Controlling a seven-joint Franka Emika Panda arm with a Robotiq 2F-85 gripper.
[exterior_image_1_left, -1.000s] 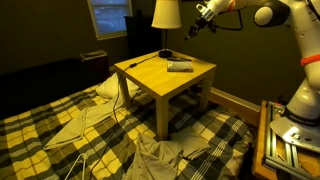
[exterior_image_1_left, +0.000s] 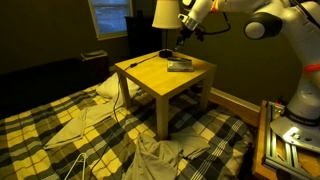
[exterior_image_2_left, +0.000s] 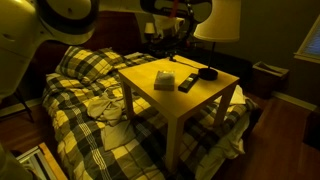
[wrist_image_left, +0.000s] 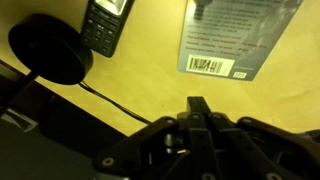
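Observation:
My gripper is shut in the wrist view, and nothing shows between its fingertips. It hangs above the pale wooden table (exterior_image_1_left: 140, 75), near the lamp, in exterior view 1. Lying on the tabletop is a flat grey case or book with a barcode (wrist_image_left: 232, 42), printed side up. A dark handset with buttons (wrist_image_left: 106, 22) lies beside it, close to the round black lamp base (wrist_image_left: 47, 50). Both flat items are apart from my fingers.
The table lamp's tall shade (exterior_image_1_left: 167, 14) rises close to my gripper. A dark cord (wrist_image_left: 115, 105) trails from near the lamp base across the tabletop. Around the table, a plaid cover (exterior_image_1_left: 35, 120) and crumpled cloth (exterior_image_1_left: 155, 158) lie below. The front of the tabletop is clear.
My gripper has moved left and lower in exterior view 1, closer to the lamp and over the table's back part. The objects on the table have not moved.

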